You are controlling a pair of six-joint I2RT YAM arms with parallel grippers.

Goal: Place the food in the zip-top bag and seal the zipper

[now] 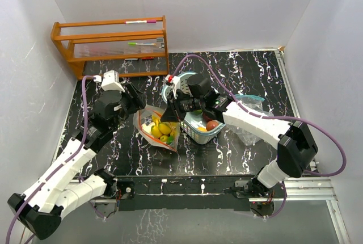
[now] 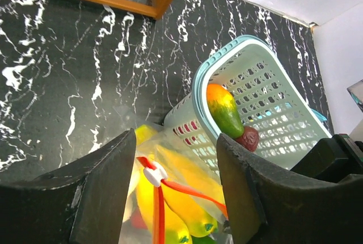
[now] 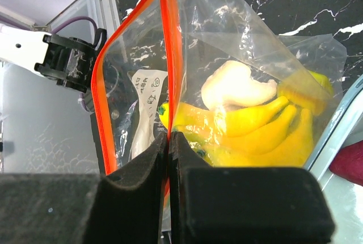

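Note:
A clear zip bag with orange zipper (image 1: 157, 127) holds yellow fruit, a pale piece and green bits. My right gripper is shut on the bag's zipper edge, which runs up from between its fingers. My left gripper is part open over the bag's upper left; the white slider (image 2: 155, 174) shows between and beyond its fingertips, and I cannot tell if they touch it. In the right wrist view the yellow fruit (image 3: 266, 130) lies inside the bag.
A pale blue basket (image 1: 201, 133) with more produce stands right of the bag. Loose clear bags (image 1: 252, 133) lie further right. A wooden rack (image 1: 113, 36) stands at the back left. The front of the black marble counter (image 1: 147, 162) is mostly clear.

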